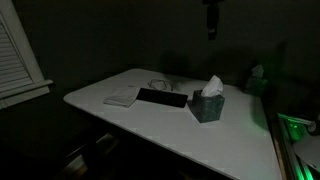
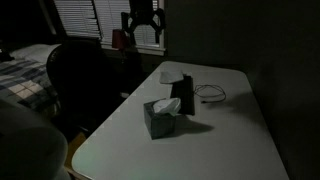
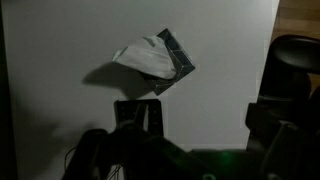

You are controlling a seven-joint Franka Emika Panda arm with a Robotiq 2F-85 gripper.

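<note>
High above the table hangs my gripper (image 2: 143, 30), its fingers spread apart with only empty air between them. From the side, in exterior view 1, the gripper (image 1: 212, 34) is a dark shape near the top edge. A patterned dark tissue box (image 1: 207, 106) stands on the white table with a white tissue (image 1: 213, 87) poking out of its top. Seen from above in the wrist view, the box (image 3: 180, 58) is partly covered by its tissue (image 3: 146, 57). The gripper is well clear of everything on the table.
A flat black item (image 1: 162, 97), perhaps a keyboard, lies beside a folded pale cloth (image 1: 122, 96). A loose cable (image 2: 211, 94) curls near the table's edge. Free surface (image 2: 215, 150) surrounds the box. A dark chair (image 2: 80, 82) stands beside the table. The room is dim.
</note>
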